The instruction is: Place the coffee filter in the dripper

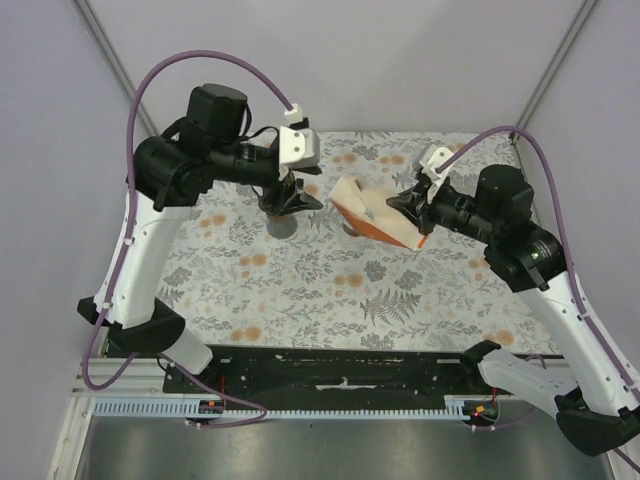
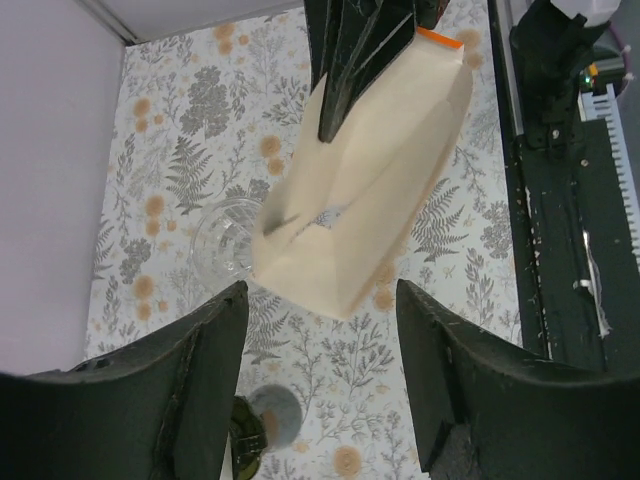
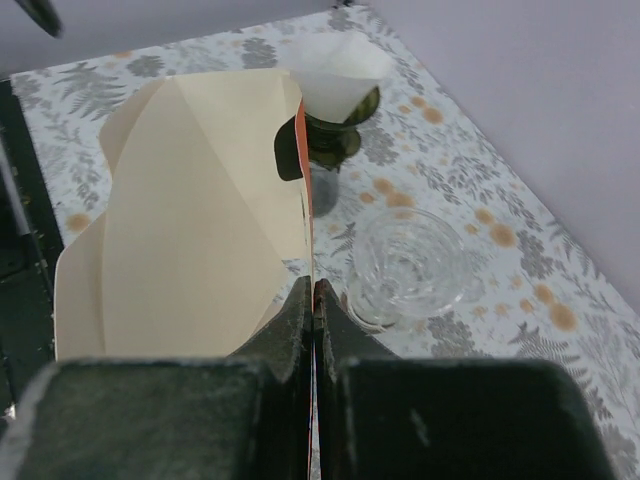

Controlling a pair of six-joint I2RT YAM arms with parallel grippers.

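Observation:
The coffee filter, a folded cream paper pack with an orange edge, hangs in the air with my right gripper shut on it at its edge. My left gripper stands open beside its near end, the filter just beyond its fingertips in the left wrist view. A clear glass vessel stands on the patterned table below, partly hidden by the filter in the top view. To the left of it, a dark dripper with a white cone is mostly hidden under my left arm in the top view.
The patterned table is clear toward its front. Grey walls bound it at the back and sides, and a dark rail runs along the front edge.

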